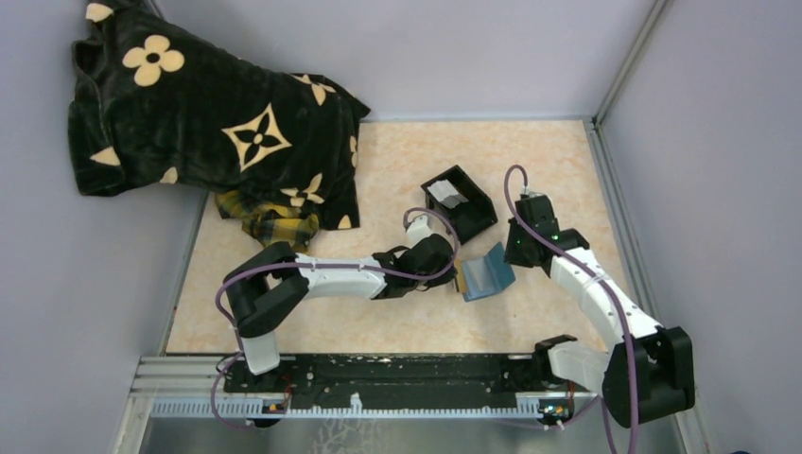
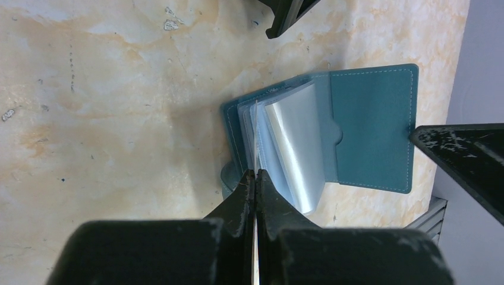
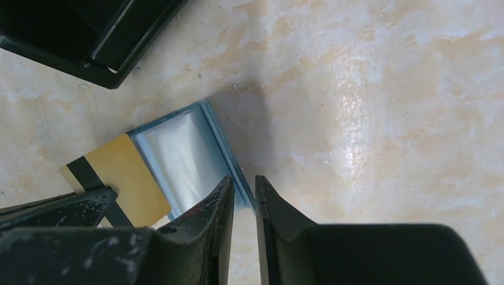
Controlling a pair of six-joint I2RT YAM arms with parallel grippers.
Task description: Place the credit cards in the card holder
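An open blue card holder [image 1: 479,277] with clear sleeves [image 2: 291,142] lies at the table's centre right. My left gripper is shut at the holder's left side, on a thin edge-on card. In the right wrist view that yellow card with a black stripe [image 3: 136,181] shows beside the sleeves. My right gripper hangs at the holder's right cover, its fingers part open.
A black box [image 1: 478,215] with white items inside sits behind the holder. A dark patterned blanket [image 1: 208,95] and a plaid cloth [image 1: 274,227] cover the back left. The front left of the table is clear.
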